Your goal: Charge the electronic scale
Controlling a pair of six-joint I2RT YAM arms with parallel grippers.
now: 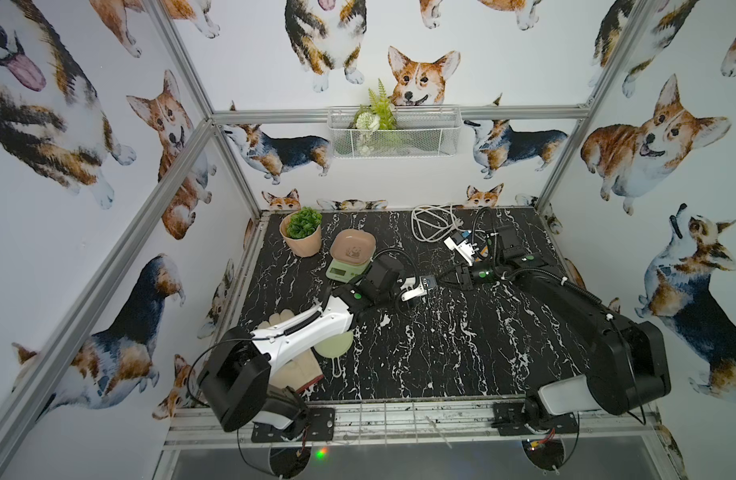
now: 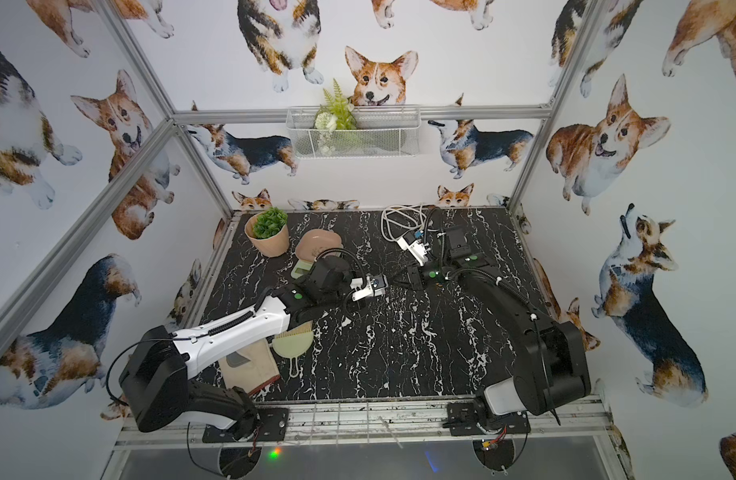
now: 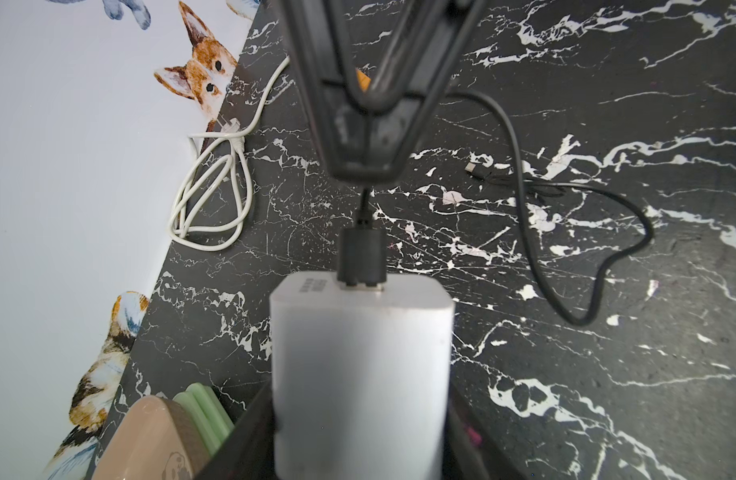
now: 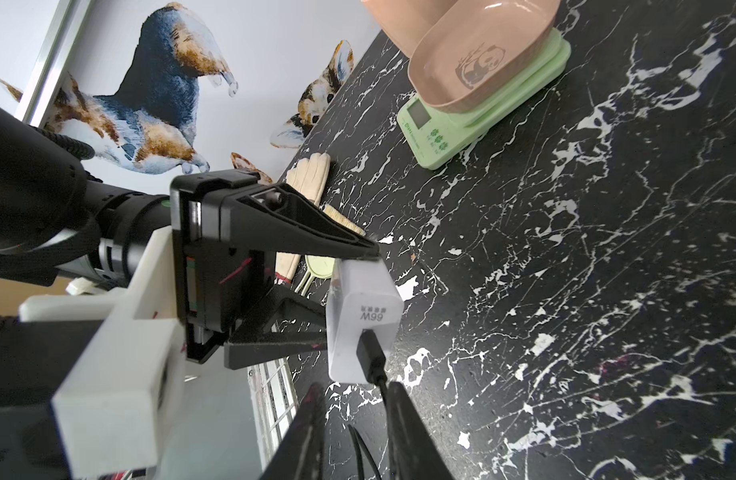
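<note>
A white 66W charger (image 3: 360, 376) is held in my left gripper, with a black cable's plug (image 3: 361, 256) seated in its port, facing my right gripper. My right gripper is close to the plug, its blurred fingers part open beside the cable; whether they touch it is unclear. The green electronic scale (image 4: 432, 132) lies on the marble table (image 4: 624, 320) behind, a pink tray (image 4: 488, 48) on top. The cable (image 3: 592, 304) loops over the table, with a small connector (image 3: 476, 170) at its end.
A coiled white cord (image 1: 436, 224) lies at the back. A potted plant (image 1: 304, 232) stands back left. A glove (image 1: 296, 368) and a pale green pan (image 1: 333, 344) lie front left. The front right table is clear.
</note>
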